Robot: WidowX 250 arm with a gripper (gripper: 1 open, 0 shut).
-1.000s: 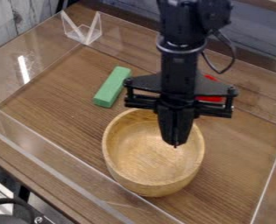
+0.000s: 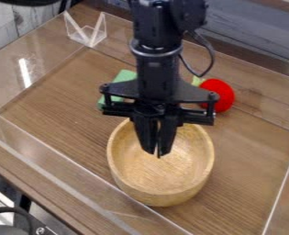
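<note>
The black gripper [image 2: 158, 138] hangs in the middle of the camera view over a round wooden bowl [image 2: 159, 179], its fingertips pointing down above the bowl's back part. Whether its fingers are open or shut is unclear. The visible part of the bowl looks empty. A red round object [image 2: 217, 95] lies behind the gripper at the right. A green block [image 2: 116, 90] is mostly hidden behind the gripper's left side.
A clear plastic or wire piece [image 2: 82, 27] stands at the back left. The wooden table [image 2: 42, 128] is bare at left and at right, with a dark cable at the bottom left corner.
The gripper has moved to the left in the view, now covering more of the green block and uncovering more of the red object.
</note>
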